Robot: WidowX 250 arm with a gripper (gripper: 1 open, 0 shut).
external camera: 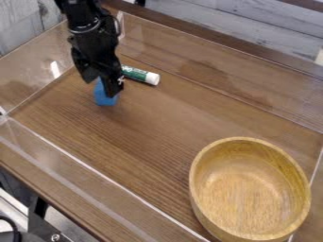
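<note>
My gripper (98, 68), black, hangs at the upper left of the camera view, open, directly over a small blue object (106, 97) on the wooden table. The gripper partly hides the blue object. Just right of them lies a small green and white cylinder (139, 77) on its side.
A large yellow oval bowl (248, 189) sits at the lower right. The middle of the wooden table (151, 142) is bare. The table's left edge runs near the gripper, with cables on the floor at the lower left.
</note>
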